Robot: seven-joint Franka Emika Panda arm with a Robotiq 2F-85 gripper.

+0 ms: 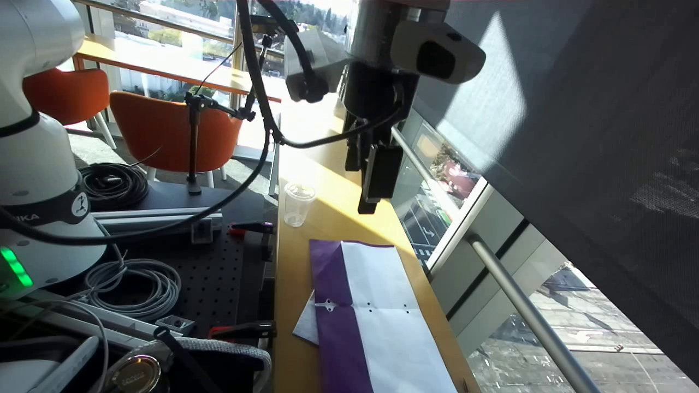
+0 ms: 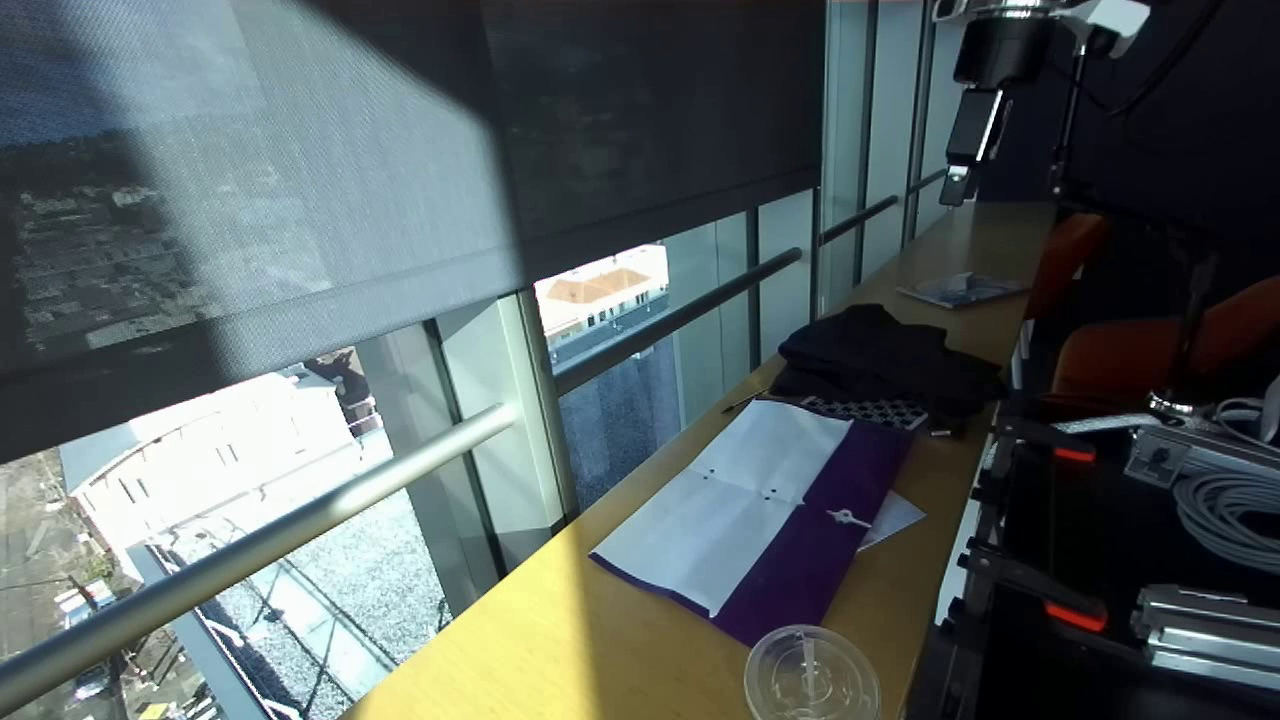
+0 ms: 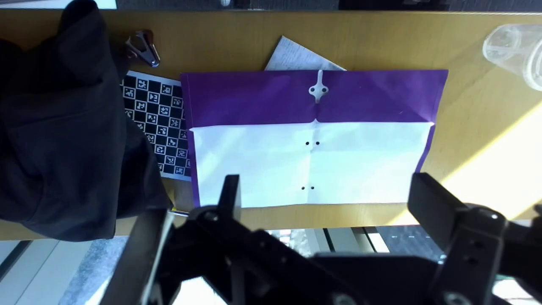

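A purple and white folded sheet lies flat on the wooden counter, its purple band along the side away from the window. In the wrist view my gripper is open, its fingers far apart and nothing between them. From outside, the gripper hangs well above the counter, apart from the sheet. A clear plastic cup stands near one end of the sheet. Part of a grey piece sticks out from under the purple edge.
Dark cloth is heaped beyond the sheet's other end, partly covering a checkered marker board. A small dark red clip-like item lies by it. A metal rail runs along the window side. Bare counter shows near the cup.
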